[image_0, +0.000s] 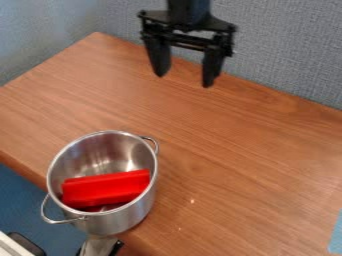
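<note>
A steel pot (104, 152) with two loop handles stands at the near left of the wooden table. A red rectangular object (107, 187) lies inside it. My black gripper (185, 72) hangs high over the back of the table, its two fingers apart and nothing between them. It is well away from the pot, and slightly blurred.
Grey padded walls (287, 50) rise behind the table. A blue surface (27, 205) shows beyond the left edge, with a metal and white fixture at the bottom left. The middle and right of the table are clear.
</note>
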